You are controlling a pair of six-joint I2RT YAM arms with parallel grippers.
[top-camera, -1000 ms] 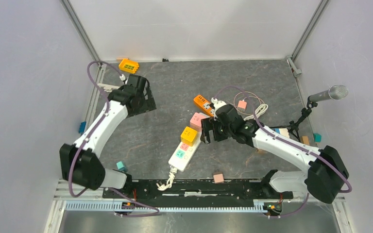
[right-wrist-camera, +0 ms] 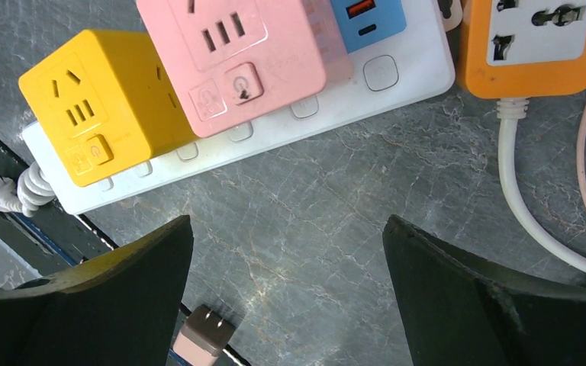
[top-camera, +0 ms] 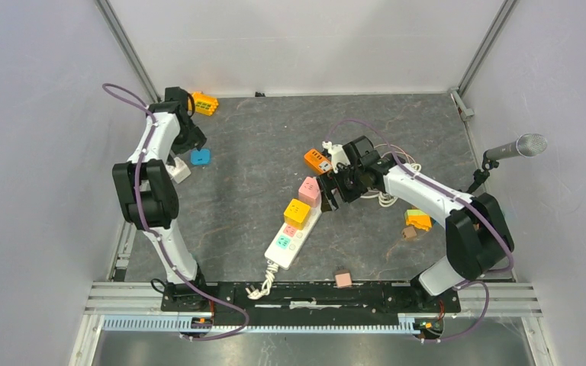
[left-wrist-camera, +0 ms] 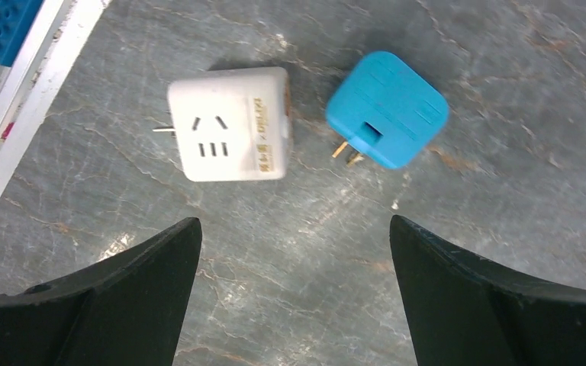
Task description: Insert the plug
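Observation:
Two loose plugs lie on the grey table in the left wrist view: a white block plug point(left-wrist-camera: 233, 130), pins to the left, and a blue plug point(left-wrist-camera: 397, 103), pins to its lower left. Over them hovers my left gripper, open and empty. A white power strip point(right-wrist-camera: 381, 95) carries a yellow plug point(right-wrist-camera: 84, 99) and a pink plug point(right-wrist-camera: 233, 57). Beside the strip, my right gripper stands open above bare table. From the top, free pink and green sockets point(top-camera: 283, 242) show near the strip's cable end.
An orange strip point(top-camera: 317, 160) and white cable point(top-camera: 387, 200) lie beyond my right gripper. A small pink-and-brown plug point(top-camera: 342, 280) rests at the front edge. Yellow blocks point(top-camera: 204, 104) stand back left. The table's middle is occupied by the power strip and its plugs.
My left gripper has moved back and leftward, ending over the white and blue plugs. The right arm has shifted slightly, its gripper staying beside the pink plug.

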